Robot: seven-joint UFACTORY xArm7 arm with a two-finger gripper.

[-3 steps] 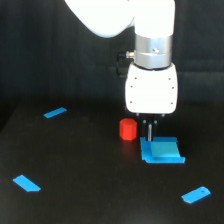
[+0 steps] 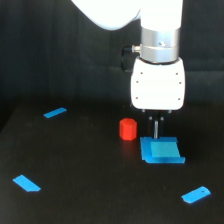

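A small red block stands on the dark table near the middle of the camera view. Just to its right lies a blue square with a lighter teal patch in its centre; whether it is a shallow tray or flat is unclear. My gripper points down at the far edge of the blue square, right of the red block and apart from it. Its thin dark fingers blend into the background, so the gap between them is hard to make out. No object shows clearly at their tips.
Blue tape strips mark the table at the far left, near left and near right. Between them the black surface is otherwise bare. A dark curtain hangs behind.
The arm and gripper have shifted slightly to the right and a touch higher in the picture. The red block and the blue square are where they were.
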